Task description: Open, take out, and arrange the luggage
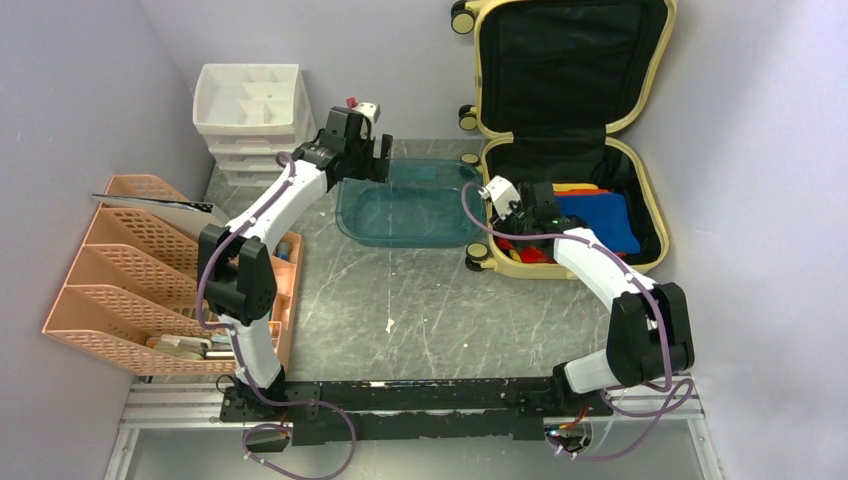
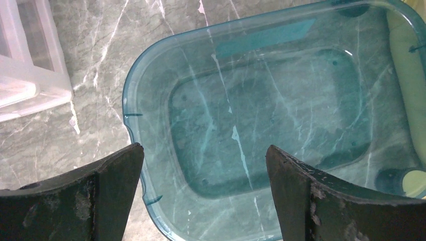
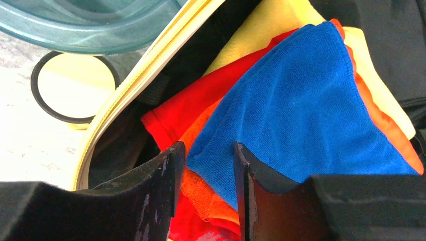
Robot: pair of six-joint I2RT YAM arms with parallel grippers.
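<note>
The yellow-rimmed suitcase (image 1: 657, 225) lies open at the right, its dark lid (image 1: 575, 65) raised against the wall. Folded clothes fill its base: a blue cloth (image 3: 301, 105) on top, with orange cloth (image 3: 208, 198), red cloth (image 3: 201, 98) and yellow cloth (image 3: 281, 22) beneath. Over the near left corner of this stack is my right gripper, its fingers partly apart; the blue and orange corner shows between the fingertips. A clear teal bin (image 1: 410, 215) stands empty left of the suitcase. Above its left part my left gripper is wide open, holding nothing.
White drawers (image 1: 255, 105) stand at the back left. A peach organizer (image 1: 110, 320) with compartments sits along the left side. A suitcase wheel (image 3: 75, 88) juts out beside the bin. The front middle of the grey table (image 1: 440, 320) is clear.
</note>
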